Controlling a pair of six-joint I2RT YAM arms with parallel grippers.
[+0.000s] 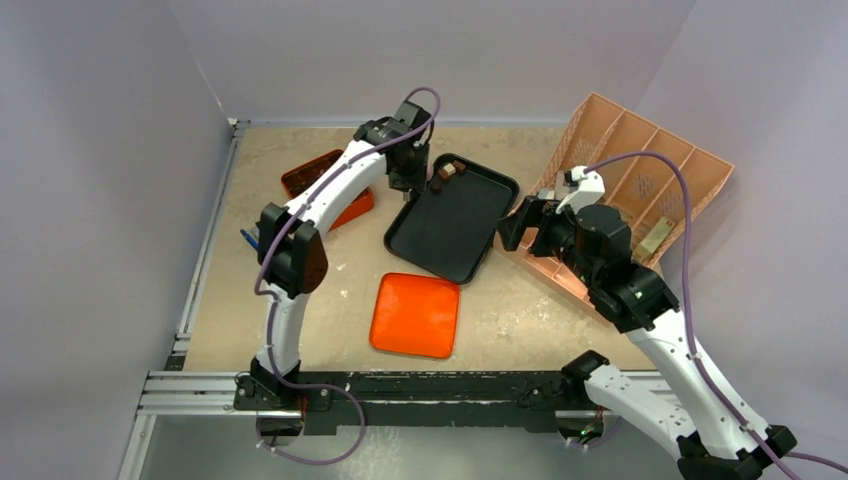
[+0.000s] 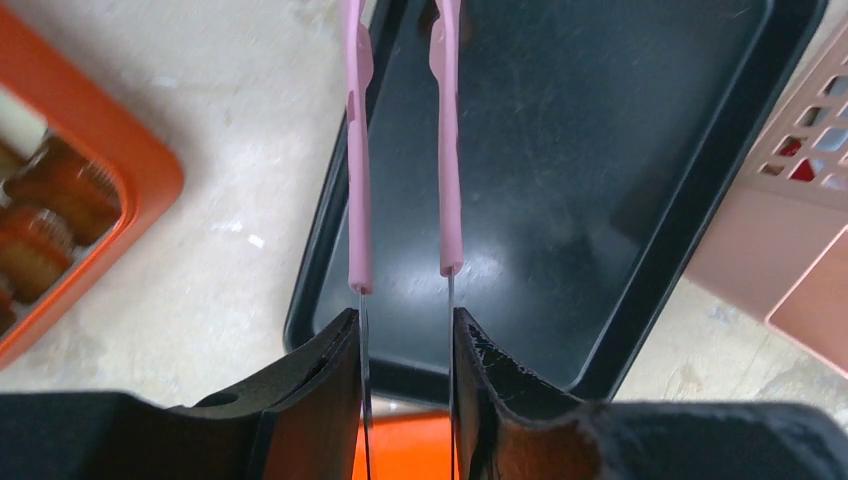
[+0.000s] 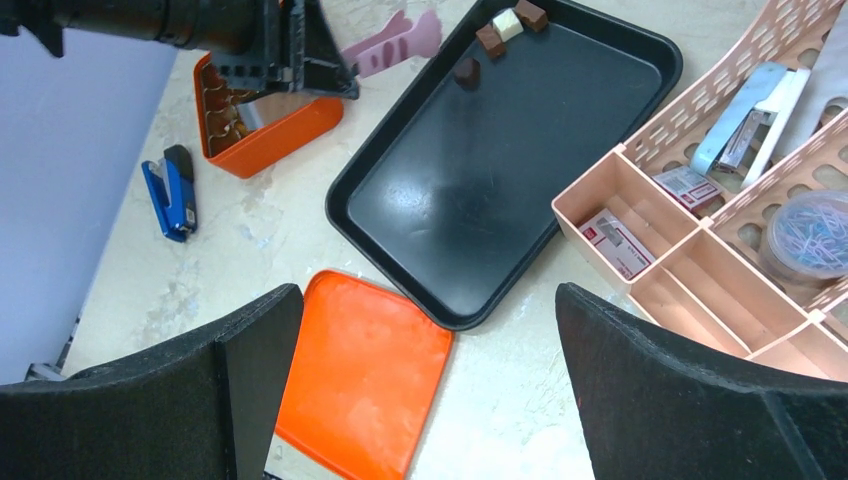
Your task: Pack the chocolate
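Observation:
Brown and white chocolate pieces (image 3: 489,40) lie at the upper left of the black tray (image 1: 450,235). My left gripper, holding pink-tipped tongs, stands part open over that tray's left side, near the pieces; in the left wrist view nothing clear shows between the tongs' tips. An orange box (image 3: 280,140) holding chocolates sits left of the tray, partly under my left arm in the top view. My right gripper hangs open with nothing in it, beside the black tray's right edge in the top view.
An orange flat tray (image 1: 414,315) lies in front of the black tray. A peach organizer (image 3: 700,290) with a stapler and small items stands at the right. A blue stapler (image 3: 172,200) lies at the left. Bare table surrounds the orange tray.

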